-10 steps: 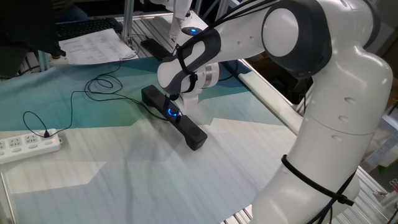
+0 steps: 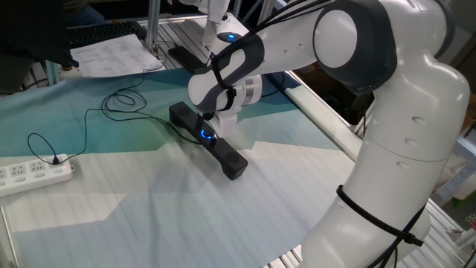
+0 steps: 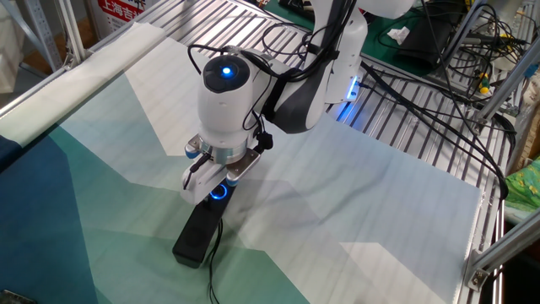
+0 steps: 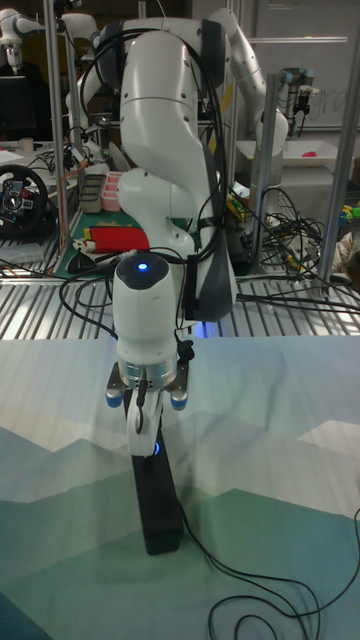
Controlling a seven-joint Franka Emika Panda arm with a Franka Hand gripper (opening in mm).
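Observation:
A long black speaker bar [image 2: 227, 158] with a glowing blue ring near its middle lies on the patterned mat. In the first exterior view my gripper [image 2: 213, 134] is right at the bar's middle, beside the lit ring. From the second exterior view the gripper [image 3: 207, 192] comes down over the bar [image 3: 196, 239], hiding its far part. The third exterior view has the gripper [image 4: 147, 453] in front of the bar [image 4: 160, 517], close to the ring. The fingertips are mostly hidden, so how the fingers stand, and whether they touch the bar, cannot be made out.
A black cable [image 2: 126, 100] runs in loops from the bar to a white power strip [image 2: 33, 175] at the left edge. Papers [image 2: 115, 56] and a keyboard [image 2: 104, 33] lie beyond the mat. Much of the mat [image 2: 171, 223] is bare.

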